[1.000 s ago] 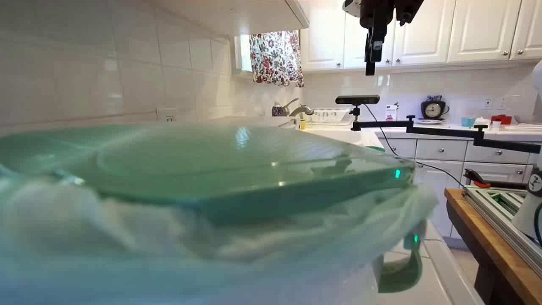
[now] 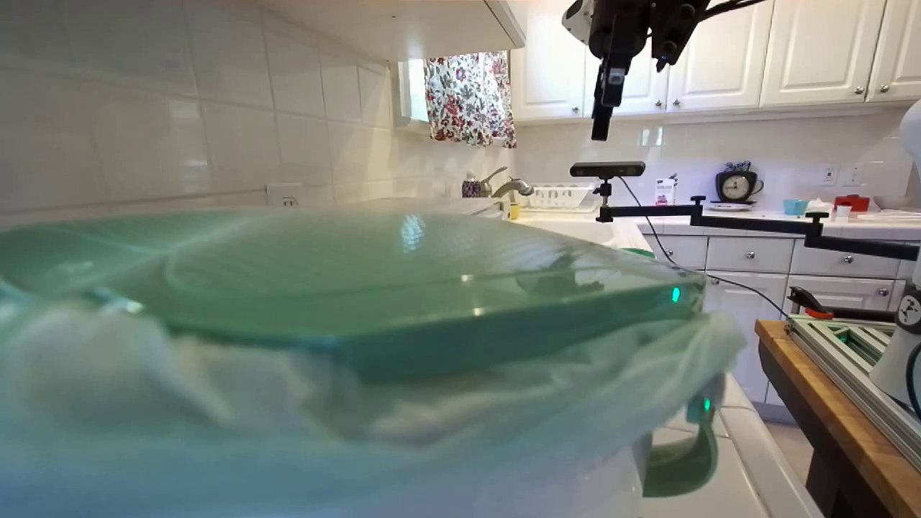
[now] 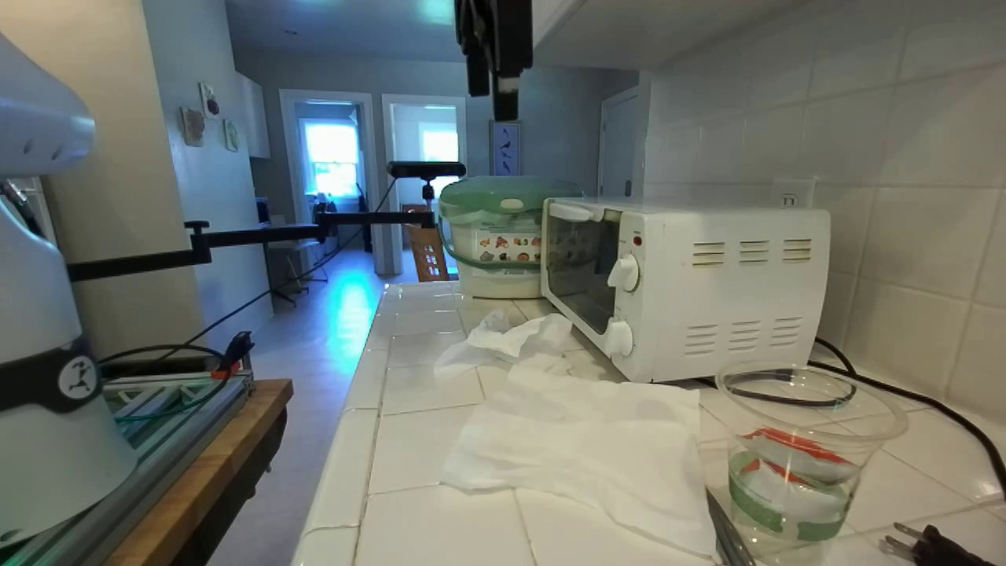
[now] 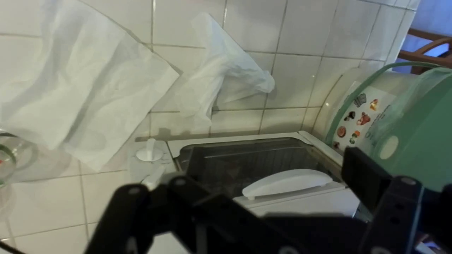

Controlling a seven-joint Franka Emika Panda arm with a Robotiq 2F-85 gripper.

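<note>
My gripper is open, its two black fingers wide apart with nothing between them in the wrist view. Below it lies the white toaster oven (image 3: 726,283), its dark glass door closed and its white door handle (image 4: 288,182) showing between the fingers. In the second exterior view, the gripper (image 3: 493,102) hangs well above the counter, near the top edge. A large white paper towel (image 3: 585,453) is spread on the tiles in front of the oven, and a crumpled one (image 3: 509,341) lies behind it.
A green-lidded bin (image 3: 509,193) stands beside the oven's far end. A clear plastic cup (image 3: 802,462) with wrappers inside sits near the counter's front, close to a loose black plug (image 3: 934,547). A camera on a black arm (image 3: 377,218) reaches along the counter edge.
In the first exterior view my gripper has shifted left and slightly lower. The bin and the rest of that scene look unchanged.
</note>
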